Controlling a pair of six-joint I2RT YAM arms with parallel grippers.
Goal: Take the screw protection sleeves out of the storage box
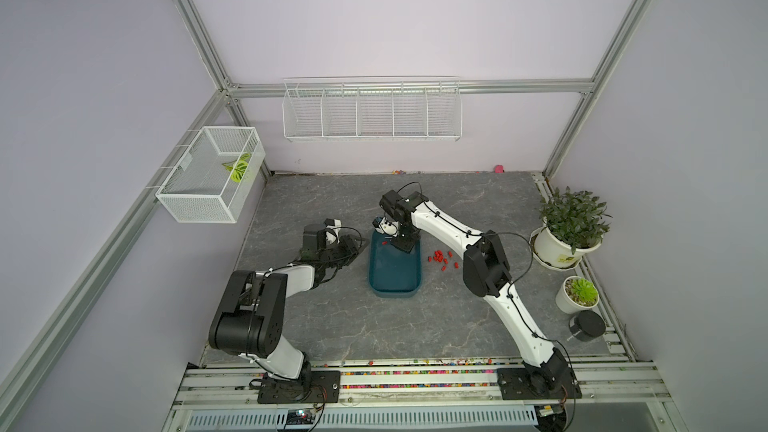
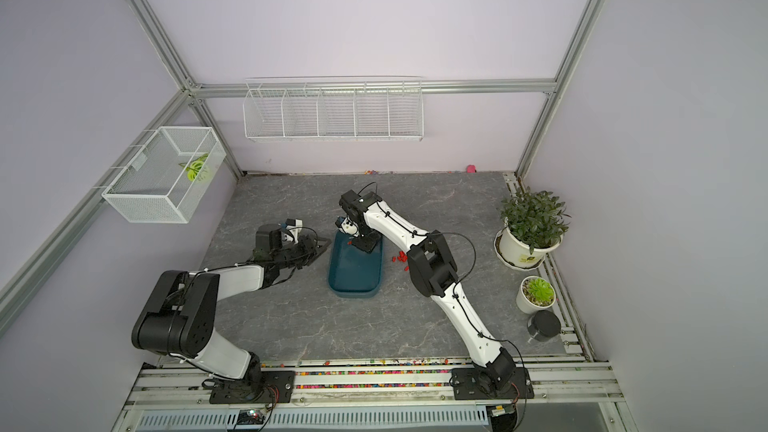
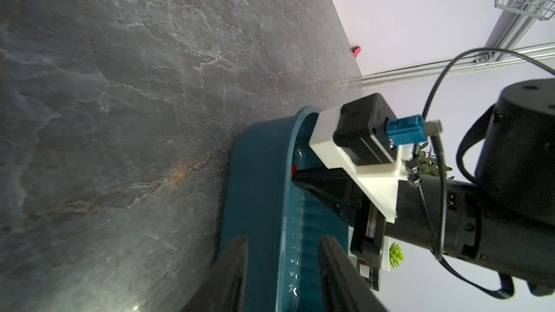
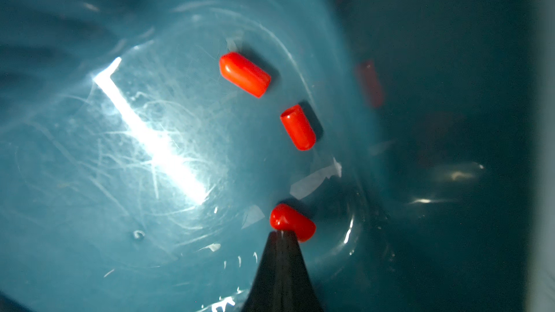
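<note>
The blue storage box (image 1: 395, 293) stands mid-table. Its left side wall (image 3: 254, 196) lies between the fingers of my left gripper, which is shut on it. Inside the box, in the right wrist view, are three red sleeves: an upper one (image 4: 245, 74), a middle one (image 4: 298, 127) and a lower one (image 4: 293, 222). My right gripper reaches down into the box's far end, fingers together. Its tips overlap the edge of the lower sleeve; nothing shows between them, and whether they touch it I cannot tell.
Several red sleeves (image 1: 438, 256) lie on the table right of the box. Two potted plants (image 1: 571, 220) and a dark cup (image 1: 587, 325) line the right edge. White wire baskets (image 1: 372, 112) hang on the back wall. The front table area is clear.
</note>
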